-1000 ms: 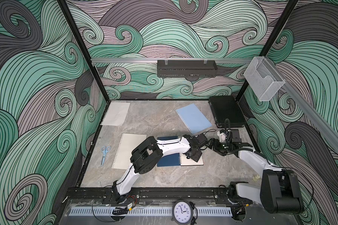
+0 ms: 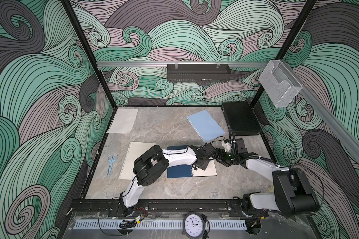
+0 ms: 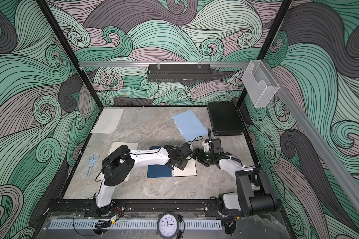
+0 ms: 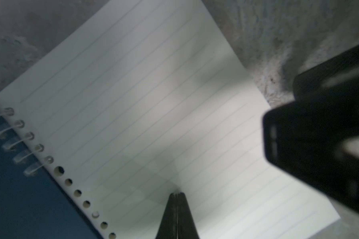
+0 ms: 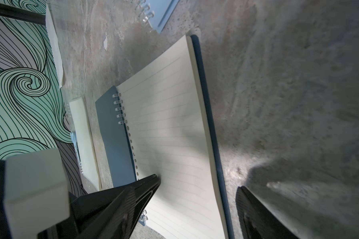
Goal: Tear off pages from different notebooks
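The dark blue notebook (image 2: 179, 171) lies spread on the table, its lined white page (image 4: 147, 99) facing up on the right of the spiral. In the left wrist view my left gripper is shut, its tips resting at or just above that page with nothing showing between them. The right wrist view shows the page's free edge and the back cover (image 5: 207, 99) under it. My right gripper stands open there, its fingers on either side of that edge, at the notebook's right side. Both arms partly hide the notebook from above.
A blue notebook (image 2: 205, 123) lies behind, near a black case (image 2: 240, 117). At the left are a cream notebook (image 2: 127, 163), a white sheet (image 2: 123, 120) and blue scissors (image 2: 110, 164). Bare table (image 2: 243, 183) shows in front of the right arm.
My right gripper has moved left toward the notebook's right edge. The left gripper has shifted slightly left over the page, and the notebook has slid very slightly.
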